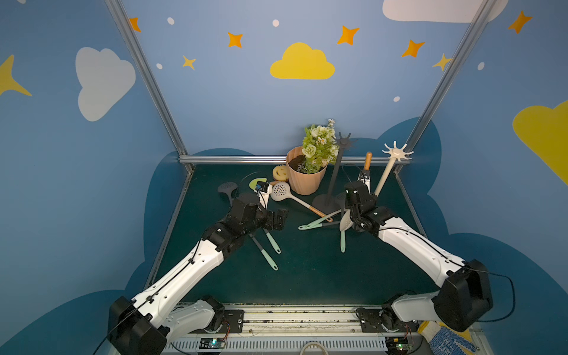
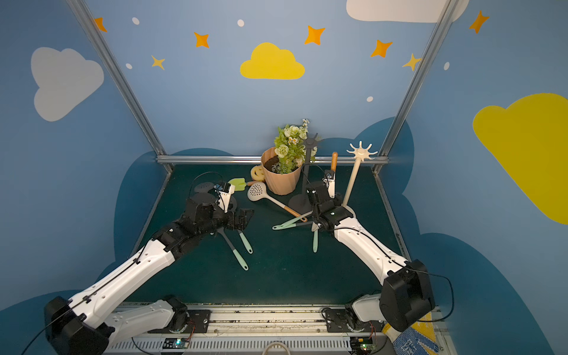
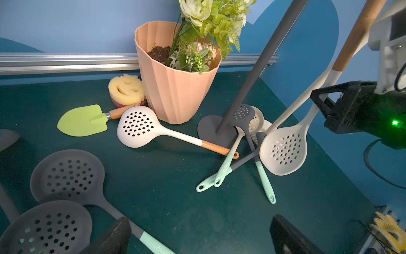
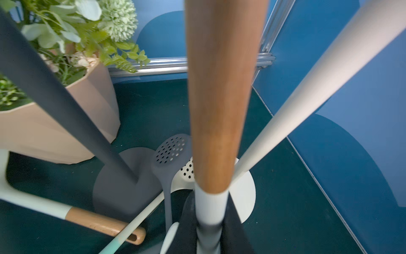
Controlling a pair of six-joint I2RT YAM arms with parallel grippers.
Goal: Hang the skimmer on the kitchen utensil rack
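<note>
My right gripper is shut on the white neck of a wood-handled skimmer [image 3: 282,149], just below the wood. Its handle [image 4: 220,105] points up and the white perforated head hangs low, close above the table. Right behind it stands the white utensil rack [image 1: 395,152], hooks at the top, its pole [image 4: 317,89] slanting past the handle. A dark grey rack [image 1: 342,140] stands left of them, its pole [image 3: 264,63] clear of the skimmer. Out to the left, my left gripper is open above the table, nothing between its fingers.
A similar white skimmer [image 3: 137,127] lies before the flowerpot [image 3: 175,80], near a green trowel [image 3: 82,120] and a yellow sponge [image 3: 126,89]. Several mint-handled utensils [image 3: 265,182] cluster around the grey base. Dark skimmers [image 3: 67,175] lie at left. The front of the table is mostly clear.
</note>
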